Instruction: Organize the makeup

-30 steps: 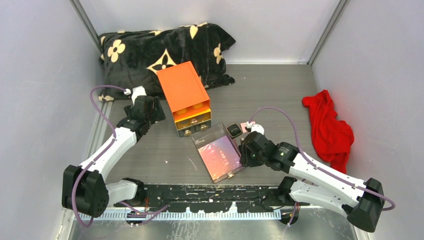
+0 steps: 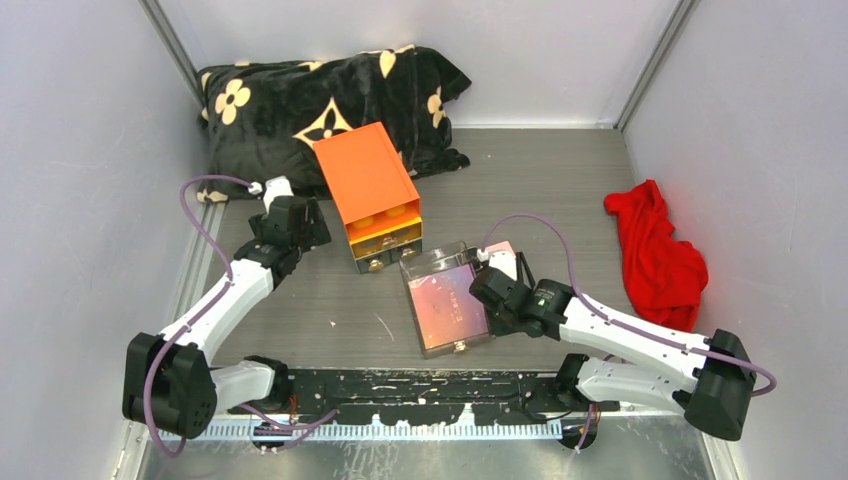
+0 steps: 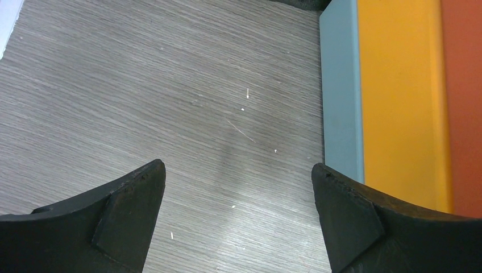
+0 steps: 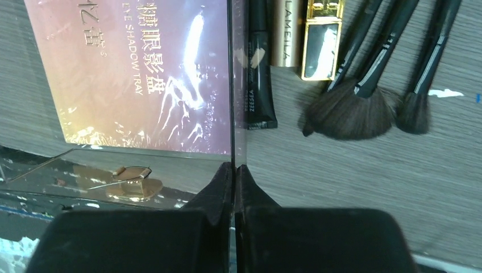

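Observation:
An orange organizer with small drawers stands at centre back. A clear drawer lies in front of it, holding a pink-purple eye shadow palette. My right gripper is shut on the drawer's right wall. Beside that wall lie a black tube, a gold cylinder, a gold lipstick case and several brushes. My left gripper is open, with nothing between its fingers, just left of the organizer.
A black patterned blanket lies along the back. A red cloth is at the right. Bare table shows at the back right and front left.
My right gripper has moved slightly, and the clear drawer has turned straighter and shifted right with it. My left arm has barely moved.

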